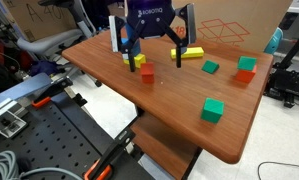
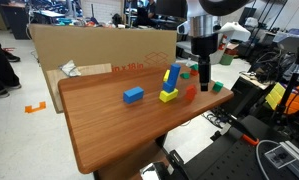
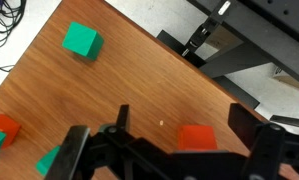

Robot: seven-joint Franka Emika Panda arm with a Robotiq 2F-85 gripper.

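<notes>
A red block (image 1: 147, 75) sits on the wooden table near its front edge. My gripper (image 1: 154, 65) is above and around it, open, with its fingers spread wide. In the wrist view, the red block (image 3: 197, 137) shows between the fingers, closer to the right one, and nothing is gripped. Behind it, a tall blue block (image 2: 172, 77) stands upright by a yellow block (image 2: 169, 96). The gripper partly hides the blue block in exterior view 1.
A green block (image 1: 212, 108) lies toward the near right of the table. Farther back are a green block on a red one (image 1: 246, 68), a flat green block (image 1: 210, 66) and a long yellow block (image 1: 187, 52). Another blue block (image 2: 133, 95) lies apart. Free table lies left in exterior view 2.
</notes>
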